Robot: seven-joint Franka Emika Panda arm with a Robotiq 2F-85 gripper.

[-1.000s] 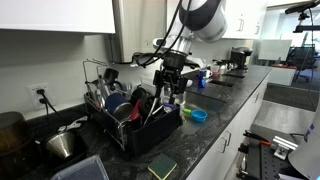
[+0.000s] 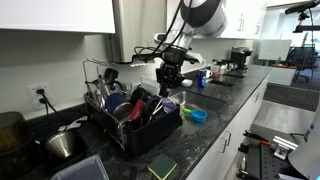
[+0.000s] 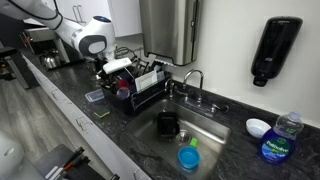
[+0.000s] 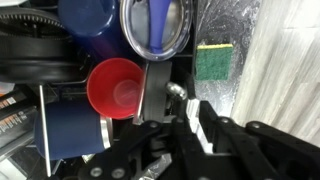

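My gripper [image 2: 168, 86] hangs over the front part of the black dish rack [image 2: 150, 135]. In exterior view 2 the dish rack [image 3: 150, 92] stands left of the sink. Looking down from the wrist, I see a red cup [image 4: 115, 88], a dark blue mug [image 4: 72, 130] and a metal dish with a blue utensil [image 4: 158, 25] in the rack. The gripper sits at the lower middle of that view, close to the rack's edge and right of the red cup. Whether it is open or shut is hard to make out against the dark rack, and no clearly held object shows.
A green and yellow sponge [image 2: 162, 165] lies on the dark counter [image 2: 195, 150] in front of the rack. Beyond the rack is the sink [image 3: 195, 145], with a blue bowl [image 3: 188, 157] in it. A blue soap bottle [image 3: 282, 138] stands farther right.
Over the last second my gripper has risen a little above the rack, and the arm's pose has shifted with it. The rack and the sponge look unmoved.
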